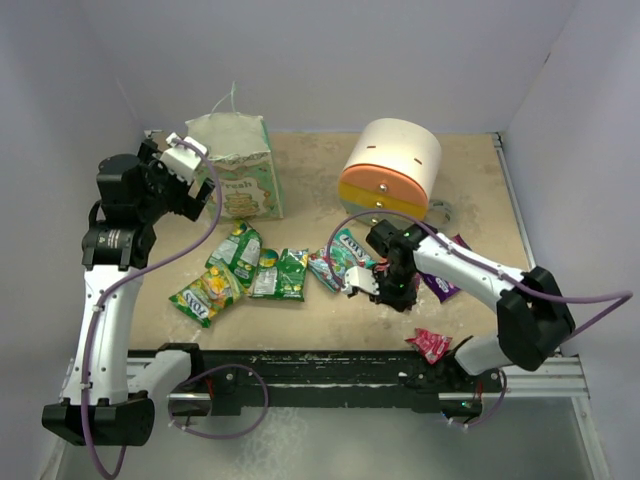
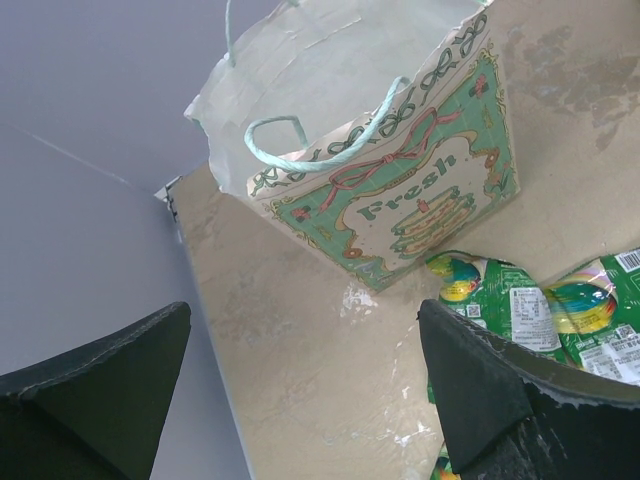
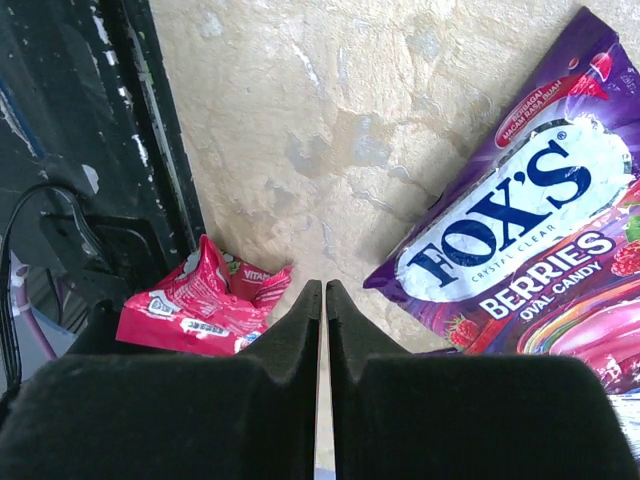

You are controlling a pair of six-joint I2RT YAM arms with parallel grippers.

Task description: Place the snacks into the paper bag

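Observation:
The paper bag (image 1: 240, 185) stands upright at the back left; its mouth gapes in the left wrist view, and no snack shows in the visible part of the bag (image 2: 330, 75). My left gripper (image 1: 177, 172) is open and empty beside it. Over the right part of the table, my right gripper has its fingers almost together, a slim empty gap between them. Below it are a purple Fox's packet (image 3: 510, 215) on one side and a crumpled pink packet (image 3: 205, 305) on the other. Green packets (image 1: 280, 274) and a teal one (image 1: 342, 259) lie mid-table.
A white, orange and yellow rounded drawer box (image 1: 390, 170) occupies the back right. Near the front edge, the pink packet (image 1: 431, 345) rests close to the right arm's base. Bare table shows at front centre.

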